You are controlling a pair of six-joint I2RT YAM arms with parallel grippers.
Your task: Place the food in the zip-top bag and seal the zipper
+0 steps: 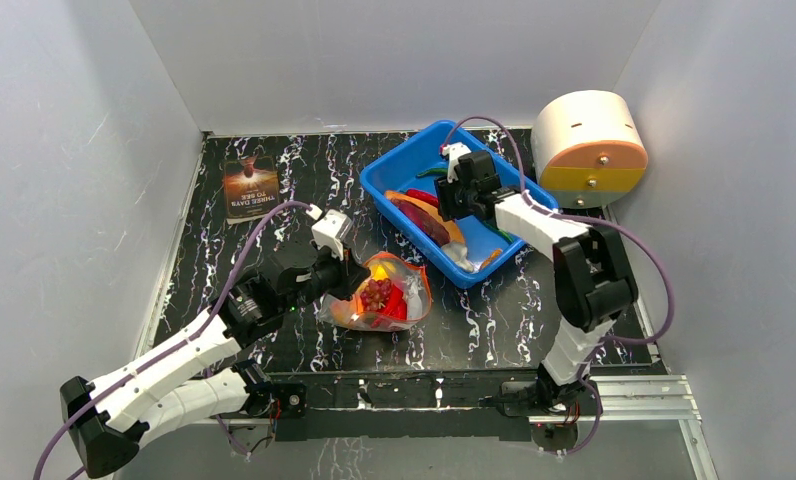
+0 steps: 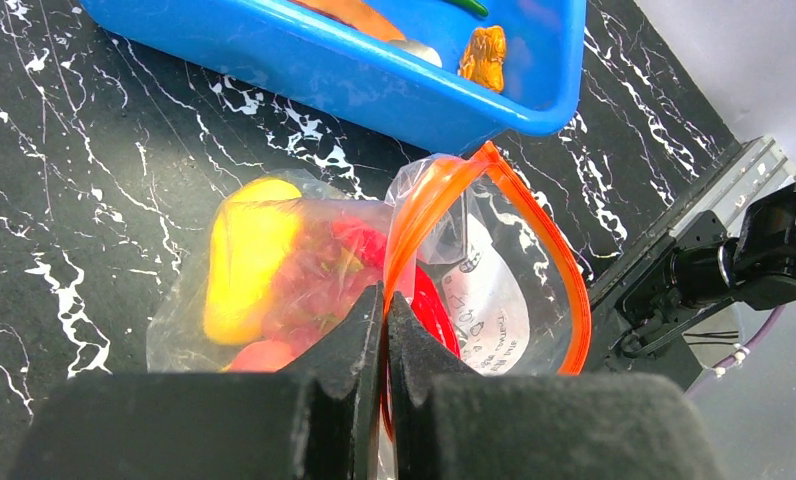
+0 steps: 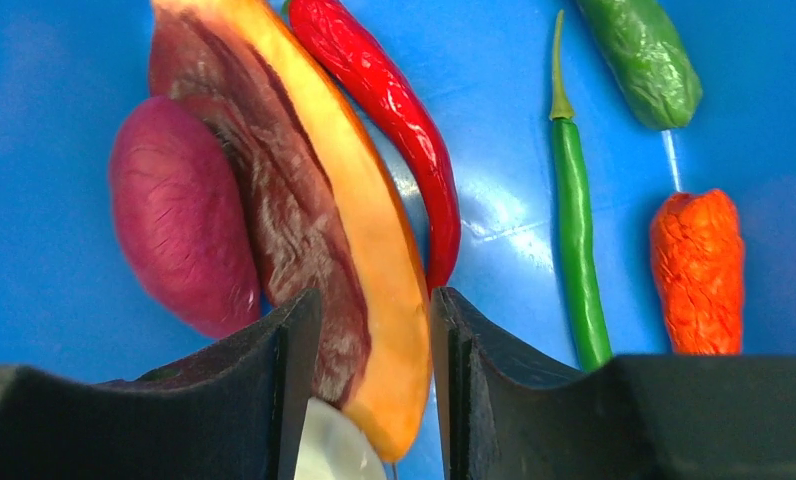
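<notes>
The clear zip top bag [image 1: 417,300] with an orange zipper edge [image 2: 566,258] stands on the dark table, its mouth spread apart. Inside lie a yellow food piece [image 2: 250,262], grapes [image 1: 375,293] and red food. My left gripper is shut on one side of the bag's orange edge. Over the blue bin [image 1: 382,178] is my right gripper, fingers parted above a long meat slice [image 3: 284,215] with an orange-yellow rim. Whether they touch it cannot be told. Beside it lie a purple piece [image 3: 182,215] and a red chili [image 3: 399,115].
A thin green chili [image 3: 574,235], a green pepper [image 3: 646,62] and an orange-red piece [image 3: 697,270] also lie in the bin. At the back right stands a rounded drawer box [image 1: 591,145]; a book [image 1: 251,189] rests at the left. The table's front right is clear.
</notes>
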